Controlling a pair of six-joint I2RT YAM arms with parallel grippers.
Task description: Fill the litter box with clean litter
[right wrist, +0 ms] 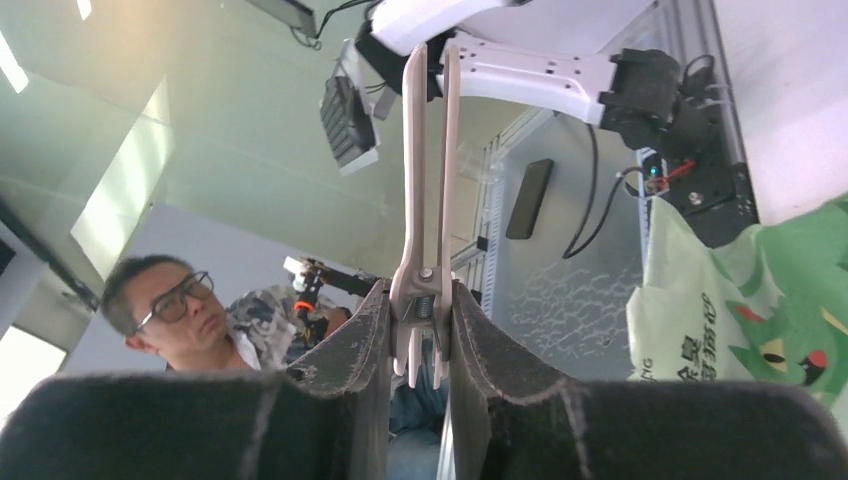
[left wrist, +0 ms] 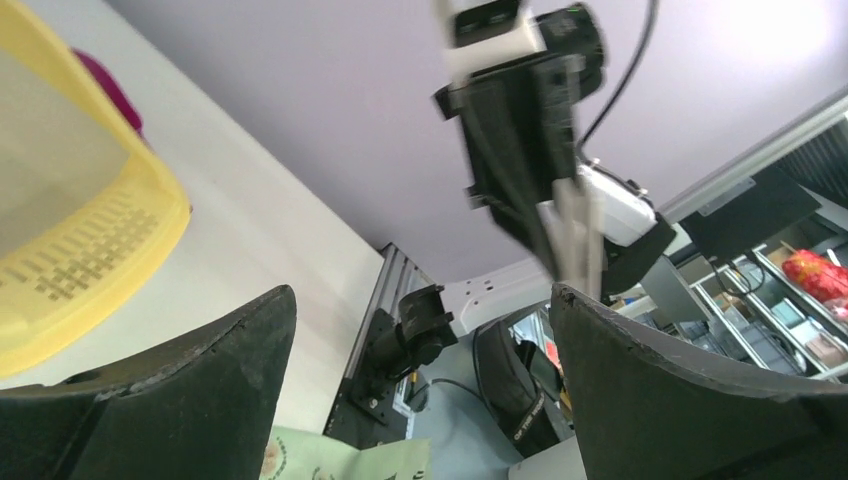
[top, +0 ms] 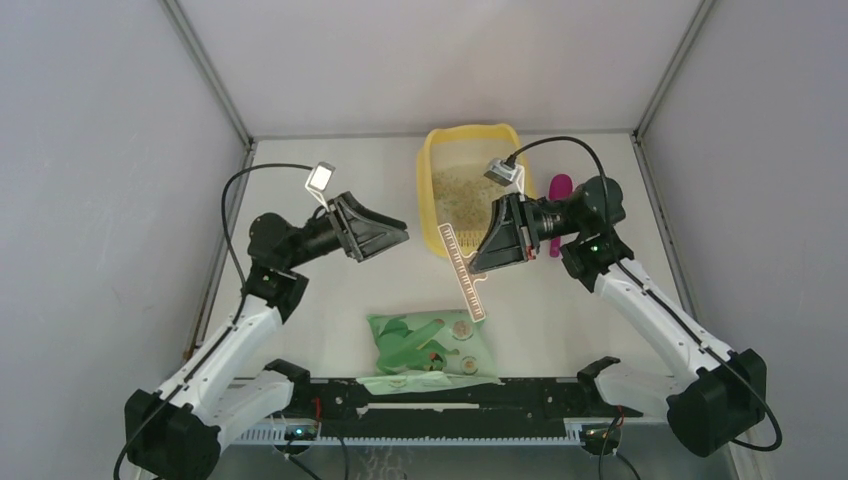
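A pale, long bag clip point(top: 461, 272) hangs over the middle of the table, with my right gripper point(top: 473, 268) shut on its middle. The right wrist view shows the clip point(right wrist: 413, 190) standing up from between the fingers. To the left, apart from the clip, my left gripper point(top: 406, 233) is empty; its fingers point(left wrist: 200, 390) are spread wide. Flat at the table's front lies the green litter bag point(top: 430, 340), its pale end point(top: 430, 382) towards the front edge. Behind my right gripper is the yellow litter box point(top: 426, 190), with some litter over its bottom.
A magenta scoop point(top: 560, 186) lies right of the box, partly under my right arm. Bare table point(top: 290, 345) shows left of the bag and also right of it. A dark bar point(top: 540, 398) runs along the front edge.
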